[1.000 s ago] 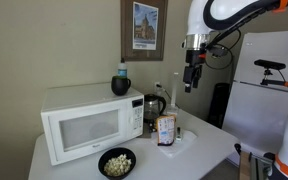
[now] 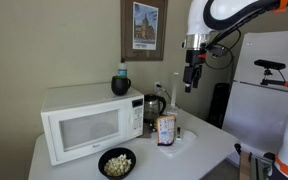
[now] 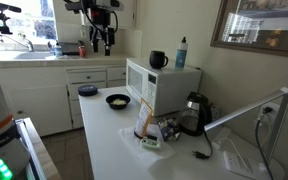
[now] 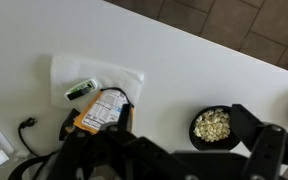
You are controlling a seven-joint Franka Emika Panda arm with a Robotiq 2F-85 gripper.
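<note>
My gripper (image 2: 192,82) hangs high above the white counter, well clear of everything on it. In the wrist view its two dark fingers stand wide apart, open, with nothing held between them. Below lies a black bowl (image 4: 212,125) of pale chunks, partly behind one finger in that view. An orange and white bag (image 4: 104,108) stands upright on the counter, in front of the kettle in the first exterior view. Beside the bag a white cloth (image 4: 124,78) is spread flat, with a small green and white item (image 4: 82,89) on it.
A white microwave (image 2: 92,125) backs the counter, bearing a black mug (image 3: 158,60) and a blue bottle (image 3: 181,53). The kettle (image 3: 194,113) stands by the wall near cords. Another dark bowl (image 3: 88,90) sits at the far counter end. Counter has the bowl of pale chunks near the front edge, before the microwave.
</note>
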